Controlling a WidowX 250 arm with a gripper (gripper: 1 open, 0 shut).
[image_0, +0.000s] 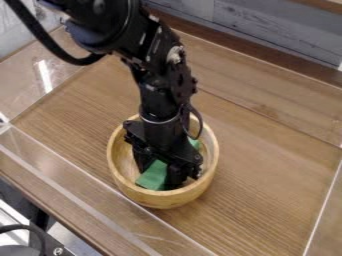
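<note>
The black robot arm reaches down from the top left into a light wooden bowl (122, 172) near the front of the table. Its gripper (166, 165) is low inside the bowl, shut on a green object (152, 178) that lies there. The gripper's fingers cover much of the green object, so its shape is unclear.
The wooden table (267, 160) is clear to the right and behind the bowl. A clear strip runs along its left and front edge. A pale plank wall stands at the back. Dark cables and hardware show at the lower left.
</note>
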